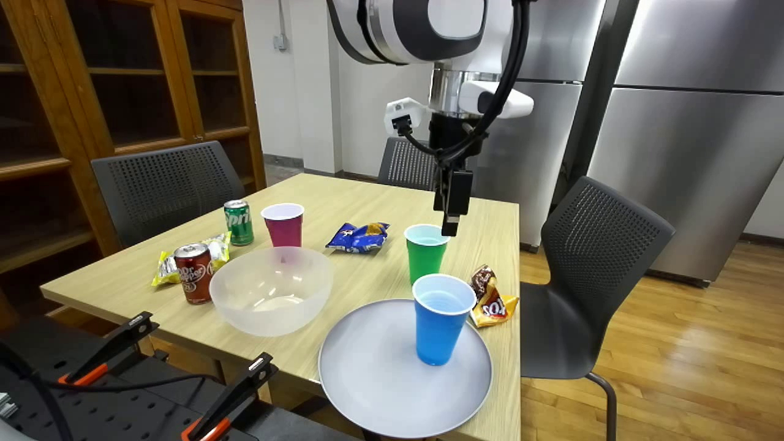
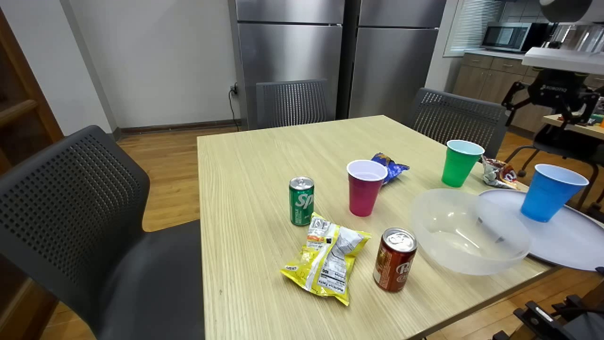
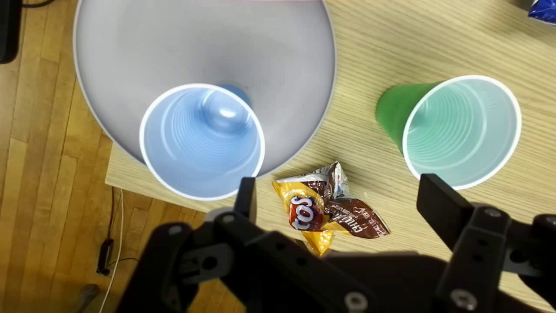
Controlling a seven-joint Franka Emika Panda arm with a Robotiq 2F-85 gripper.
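A blue cup stands upright on the grey plate, near its right side. My gripper is wide open above the table, with empty space between its fingertips. In the wrist view the crumpled orange and brown snack bag lies far below that gap, on bare wood. The green cup is upright on the table beyond the right finger, apart from the plate. Past the left finger shows the blue cup's open mouth, which looks empty.
A frosted bowl, a maroon cup, a Dr Pepper can, a Sprite can, a yellow chip bag and a blue snack bag also occupy the table. Its far part is clear. A chair stands close on the right.
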